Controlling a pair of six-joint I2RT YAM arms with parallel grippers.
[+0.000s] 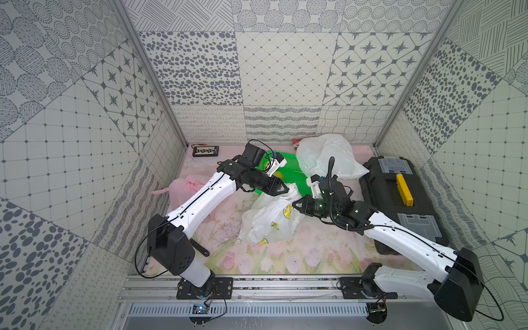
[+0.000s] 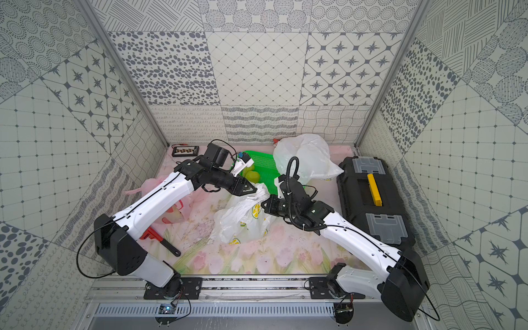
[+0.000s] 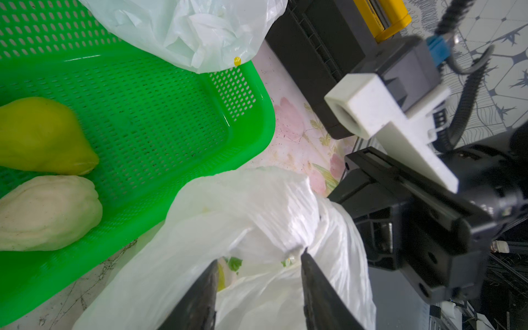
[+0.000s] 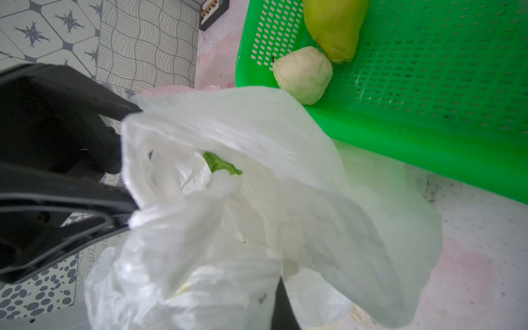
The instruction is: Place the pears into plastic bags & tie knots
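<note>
The white plastic bag [image 1: 275, 217], printed with lemons and green leaves, stands bunched on the table with its mouth raised. My left gripper is open at the mouth; its two fingertips are apart in front of the film. At the bag's right side my right gripper [image 1: 299, 204] is shut on the gathered film, with only a dark finger [image 4: 283, 308] showing in the right wrist view. Folds hide the bag's contents. A yellow-green pear [image 3: 44, 134] and a pale, knobbly fruit [image 3: 49, 211] lie in the green basket [image 3: 258, 121].
Another white bag [image 1: 330, 156] lies over the basket's back right. A black toolbox [image 1: 385, 192] with a yellow handle takes the right side. A pink bag [image 2: 148, 187] and a red-and-black tool [image 2: 162, 242] lie at left. The front table strip is clear.
</note>
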